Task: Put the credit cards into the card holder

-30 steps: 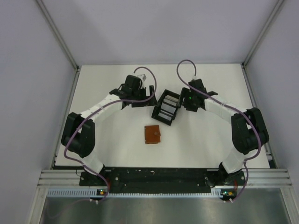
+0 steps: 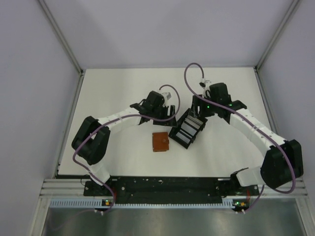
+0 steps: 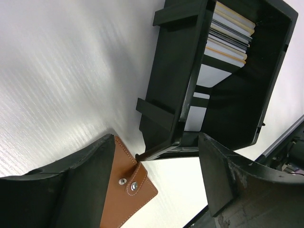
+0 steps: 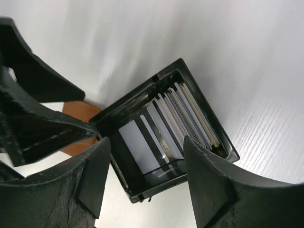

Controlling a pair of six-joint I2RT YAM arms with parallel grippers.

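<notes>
A brown leather card holder [image 2: 160, 142] lies flat on the table, its snap strap [image 3: 135, 184] visible in the left wrist view. Beside it, tilted, stands a black box [image 2: 183, 140] holding several cards [image 4: 187, 116] packed at its far end, with paler ones [image 4: 139, 146] at the near end. Left of the box my left gripper [image 2: 171, 117] is part open; the box's near corner shows between and beyond its fingers. My right gripper [image 2: 198, 109] hovers over the far end of the box, part open, nothing gripped between its fingers.
The two grippers are close together around the box; the left one's dark fingers [image 4: 42, 118] intrude into the right wrist view. Bare white table [image 2: 110, 86] lies to the left, and more is free at the front right.
The box has shifted right and toward the front, turning slightly, with the left gripper following. My right gripper is now over the box. The card holder stayed put.
</notes>
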